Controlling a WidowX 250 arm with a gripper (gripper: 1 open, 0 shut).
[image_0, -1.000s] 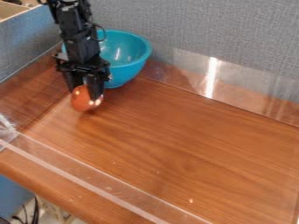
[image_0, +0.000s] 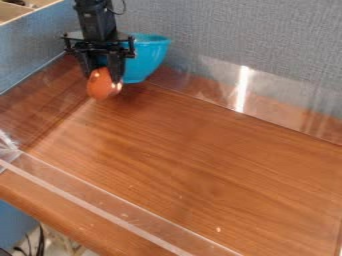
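Observation:
My gripper (image_0: 104, 68) is at the back left of the wooden surface, pointing down over an orange-red rounded object (image_0: 102, 86) with a small white patch. The fingers are at the object's top; whether they grip it is hard to tell. A blue bowl (image_0: 148, 56) stands just behind and to the right, against the back wall, partly hidden by my arm.
The wooden surface (image_0: 201, 170) is clear in the middle and right. A grey textured wall (image_0: 254, 60) runs along the back and a light panel along the left. A clear plastic item (image_0: 7, 150) lies at the left edge, with cables below.
My gripper and the orange object have moved up and slightly right, toward the back. The blue bowl now shows less behind the arm.

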